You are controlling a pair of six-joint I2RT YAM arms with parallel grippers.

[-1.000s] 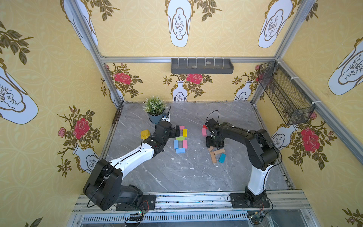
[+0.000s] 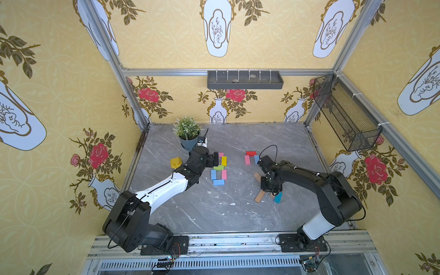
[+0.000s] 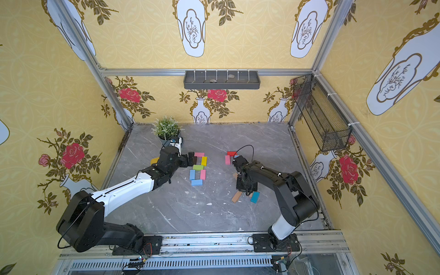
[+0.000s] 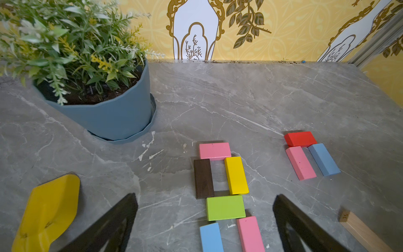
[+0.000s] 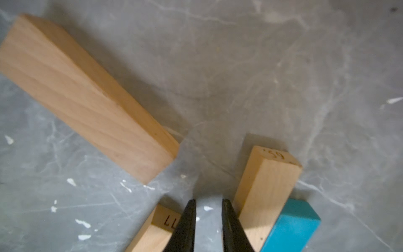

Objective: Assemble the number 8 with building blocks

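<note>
A figure eight of blocks lies centre-left: pink [image 4: 214, 150], dark brown [image 4: 203, 178], yellow [image 4: 236, 175], green [image 4: 225, 208], with blue and pink below. A second group, red [image 4: 299, 138], pink [image 4: 300, 163] and blue [image 4: 323, 159], lies right of it. My left gripper is open above the eight. My right gripper is low among wooden blocks [image 5: 88, 96] and a teal block [image 5: 293, 222], its fingertips slightly apart; only floor shows between them, and I cannot tell whether it holds anything.
A potted plant [image 4: 105, 109] stands at the back left, a yellow object [image 4: 46, 205] at the left. A wire basket [image 2: 346, 114] and grey rack [image 2: 245, 84] hang on the walls. Bare floor lies in front and behind the blocks.
My right arm has moved toward the front and right, down among the wooden blocks, some of which and the teal block have shifted. The left arm is nearly still.
</note>
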